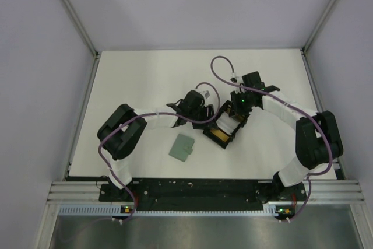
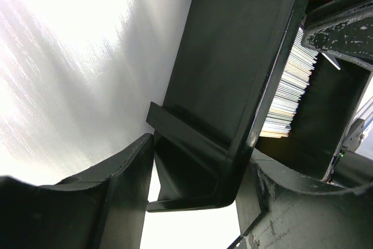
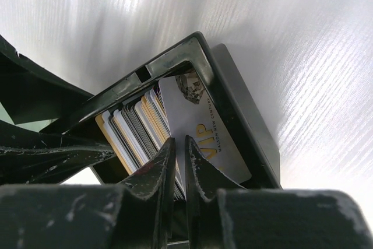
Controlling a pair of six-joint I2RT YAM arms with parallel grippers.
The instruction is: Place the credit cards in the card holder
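The black card holder [image 1: 224, 126] lies at a slant between both arms, holding a packed row of cards [image 3: 137, 125] on edge. A white card with gold "VIP" lettering [image 3: 217, 141] leans at one end of that row, against the frame. My left gripper straddles one end of the holder, whose wall lies between its fingers. Over the cards, my right gripper has its fingertips close together at the VIP card's edge, a narrow strip of white showing in the gap. Whether it pinches the card is hidden.
A grey-green flat piece [image 1: 182, 147] lies on the white table left of the holder. In the right wrist view, the left gripper's dark fingers [image 3: 52, 150] reach over the holder's side. Clear table [image 1: 140, 74] surrounds the holder.
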